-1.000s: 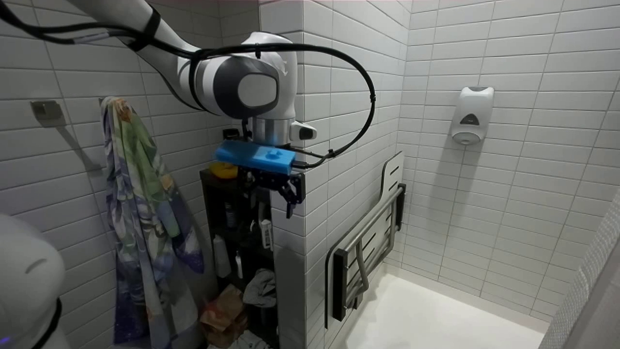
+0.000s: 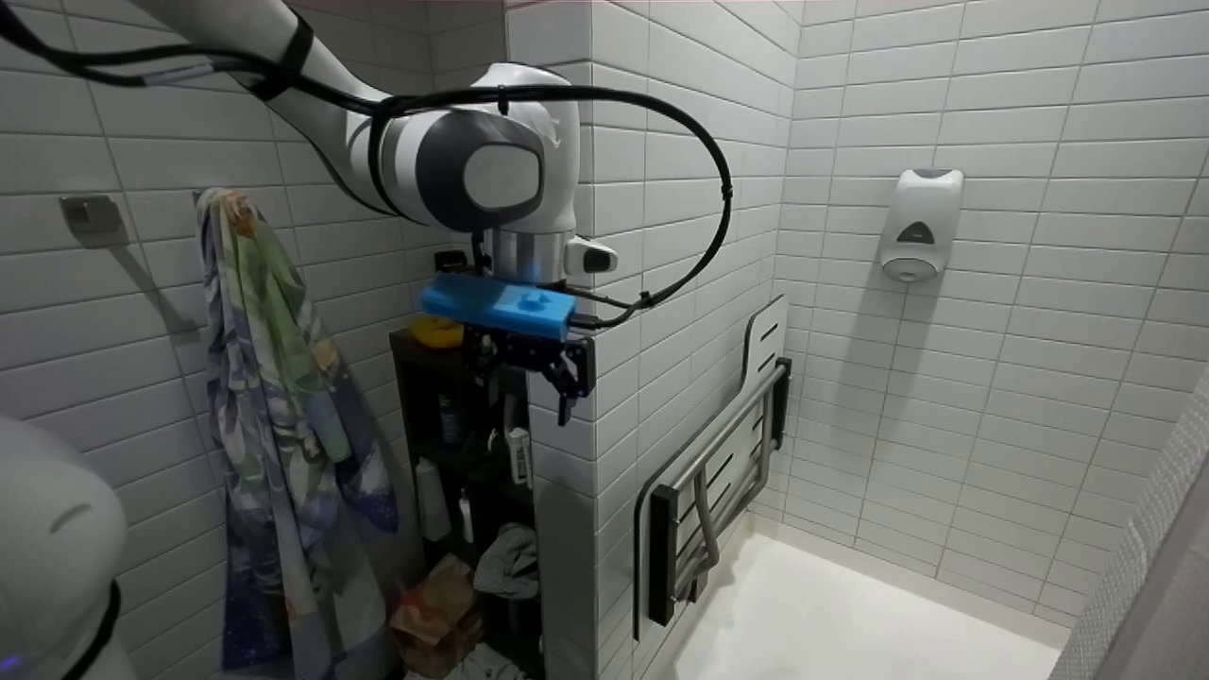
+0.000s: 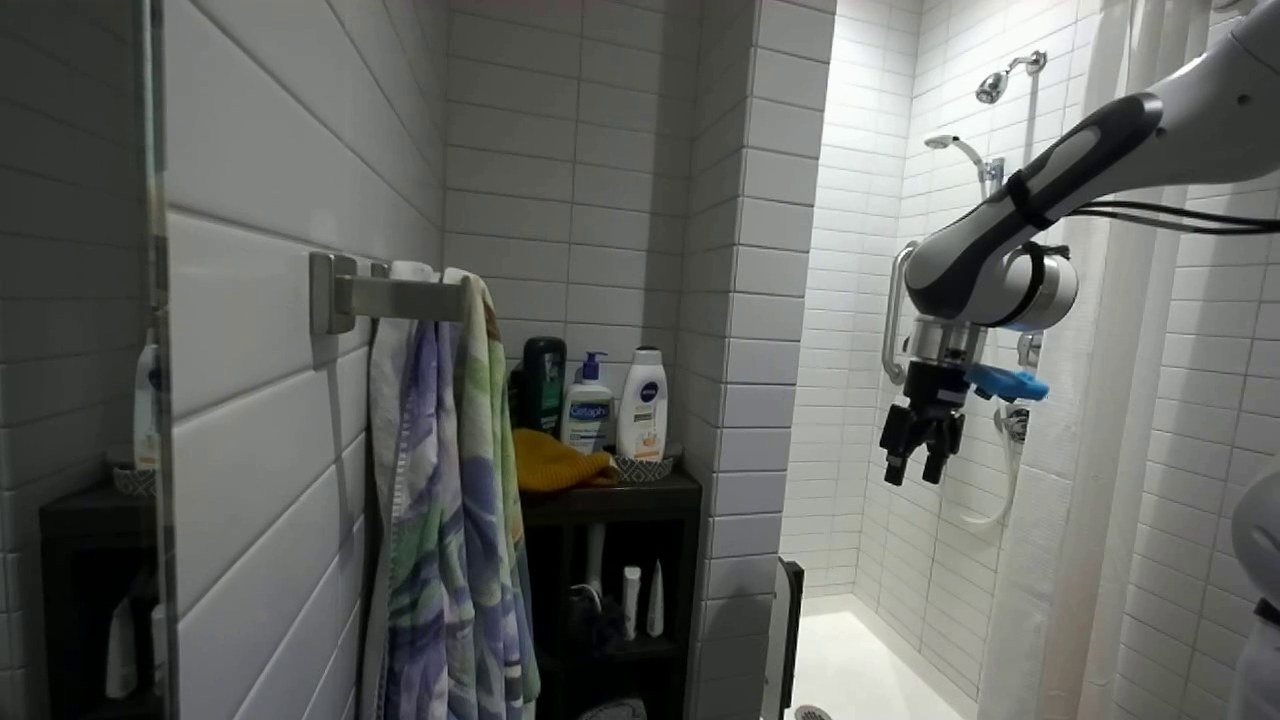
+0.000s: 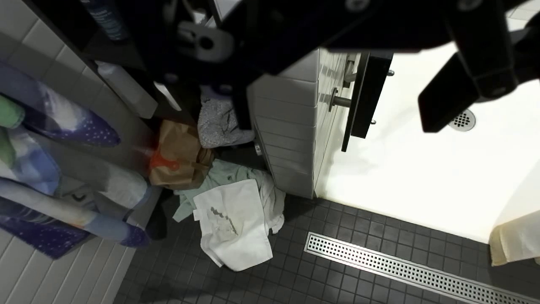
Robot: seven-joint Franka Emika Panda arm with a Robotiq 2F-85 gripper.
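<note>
High in front of the tiled corner, my gripper (image 3: 914,468) hangs pointing down, well clear of the shelf and the shower wall. Seen from the wrist, its two dark fingers (image 4: 448,96) stand wide apart with only empty air between them, so it is open. Far below lies a white cloth (image 4: 243,245) on the dark floor, partly over a pale green cloth (image 4: 222,175). A patterned towel (image 2: 289,442) hangs from a wall hook at left. On the dark shelf (image 3: 612,494) stand several bottles, including a Cetaphil pump bottle (image 3: 588,414), beside a yellow cloth (image 3: 554,462).
A folded shower seat (image 2: 714,465) juts from the tiled wall. The soap dispenser (image 2: 921,227) is mounted farther right. Beside the shelf sits a brown paper bag (image 4: 177,154). A shower curtain (image 3: 1068,480) hangs near the arm. Open floor surrounds the drain grate (image 4: 384,266).
</note>
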